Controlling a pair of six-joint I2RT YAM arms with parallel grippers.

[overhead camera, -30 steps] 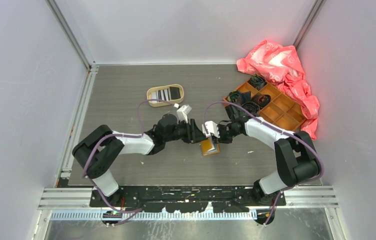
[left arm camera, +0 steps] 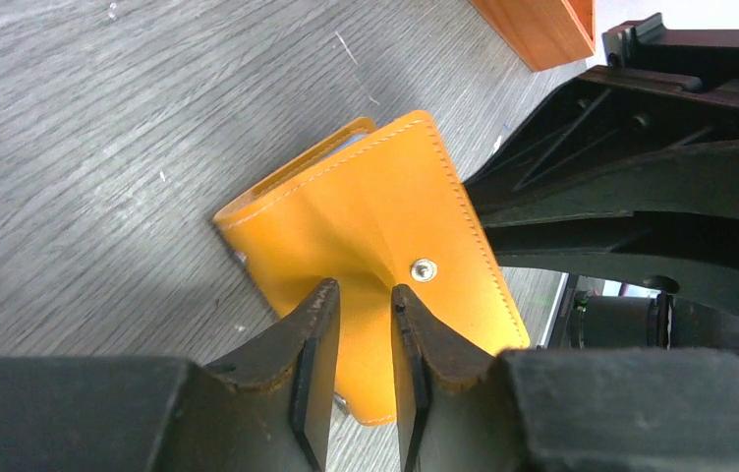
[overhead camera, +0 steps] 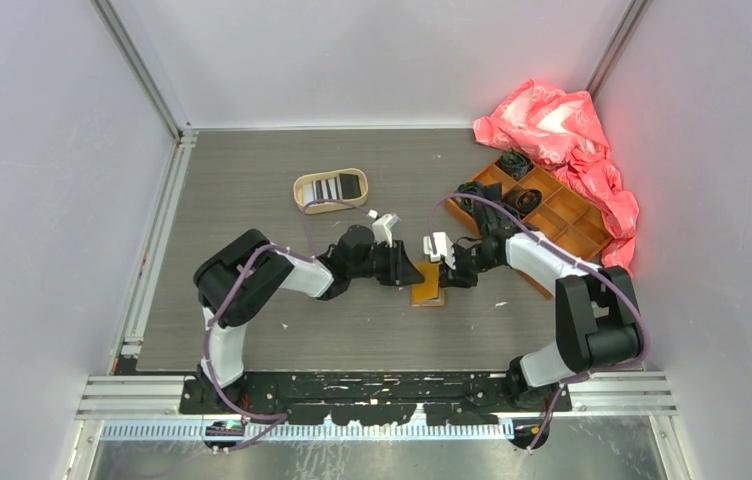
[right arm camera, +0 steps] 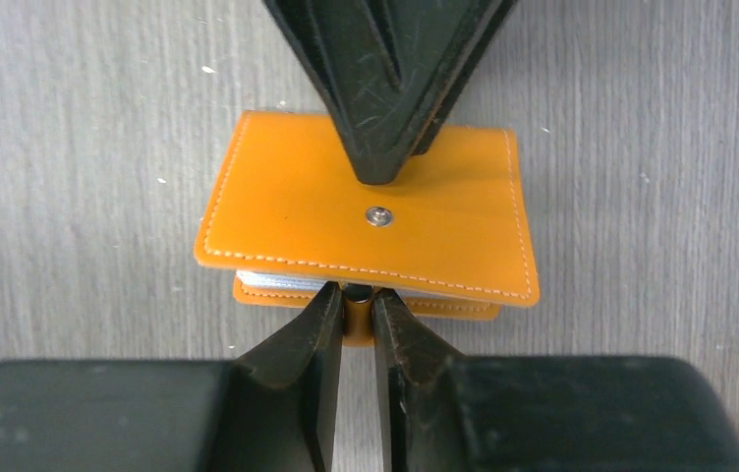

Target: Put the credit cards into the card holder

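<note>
The orange leather card holder (overhead camera: pixel 426 281) lies on the table between both grippers, its cover folded over. In the right wrist view, a pale edge (right arm camera: pixel 272 280) shows beneath the cover (right arm camera: pixel 287 187). My left gripper has its tips close together over the cover, near a metal snap (left arm camera: pixel 424 269); whether leather is pinched between them cannot be made out. At the holder's open side, my right gripper is shut on its narrow orange strap (right arm camera: pixel 358 329). An oval basket (overhead camera: pixel 361 205) farther back holds a row of dark and light cards (overhead camera: pixel 326 189).
At the back right stands a brown compartment tray (overhead camera: pixel 577 222) with dark coiled items (overhead camera: pixel 523 200), next to a crumpled pink bag (overhead camera: pixel 554 123). Small pale scraps dot the tabletop. Its left side and front strip (overhead camera: pixel 352 345) are clear.
My left gripper has moved right onto the holder. The right gripper has shifted right too, and the cover now lies over the pale inside that showed earlier. The basket has stayed put.
</note>
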